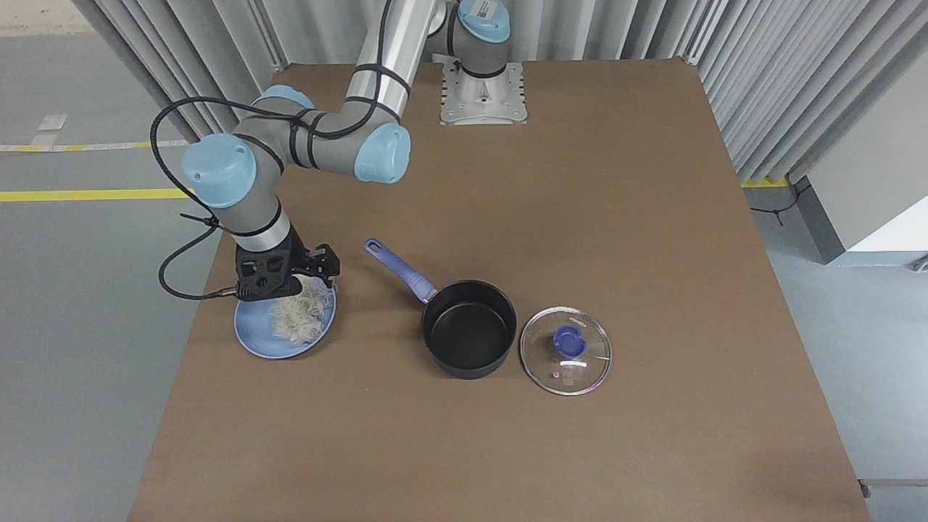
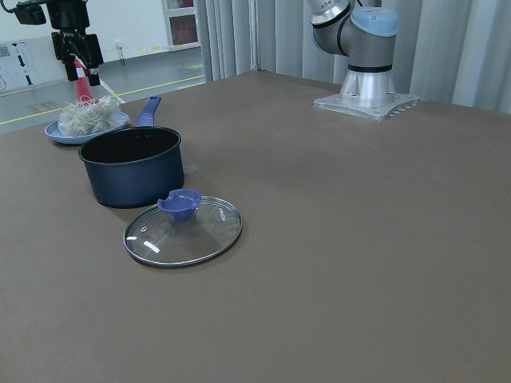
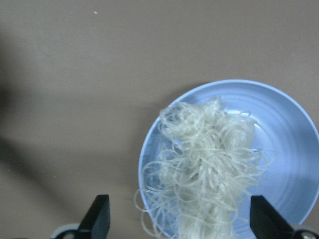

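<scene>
A blue plate (image 1: 258,330) holds a pile of pale noodles (image 1: 301,315); in the wrist view the noodles (image 3: 204,164) spill a little over the rim. My gripper is above the plate, its two black fingertips apart, one left of the rim and one over the plate's right part. In the camera left view it (image 2: 82,72) hangs above the noodles with nothing held. A dark saucepan (image 1: 467,335) with a purple handle stands right of the plate. A glass lid (image 1: 565,365) with a blue knob lies to the saucepan's right.
The brown tabletop (image 1: 478,444) is clear in front of and to the right of these things. My arm's base (image 1: 483,104) stands at the back edge by curtains. The table's left edge is close to the plate.
</scene>
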